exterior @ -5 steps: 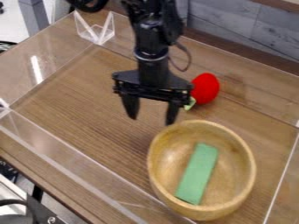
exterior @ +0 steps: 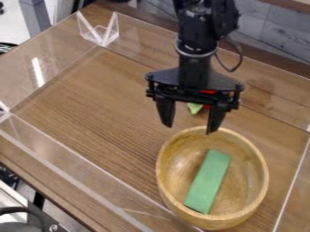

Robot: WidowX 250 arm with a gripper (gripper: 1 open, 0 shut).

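Observation:
My black gripper [exterior: 189, 109] hangs over the wooden table, its fingers open and spread wide, just behind a wooden bowl [exterior: 172, 172]. A green block [exterior: 208, 180] lies in the bowl. Behind the gripper, a red object [exterior: 208, 95] with a small green part is mostly hidden by it.
A clear plastic container [exterior: 100, 29] stands at the upper left. The left half of the table is otherwise clear. Cables lie off the table's edge at the left and bottom left, and a wall runs along the back right.
My gripper has moved to the right and now covers much of the red object, which was in plain view. The bowl and green block look unchanged.

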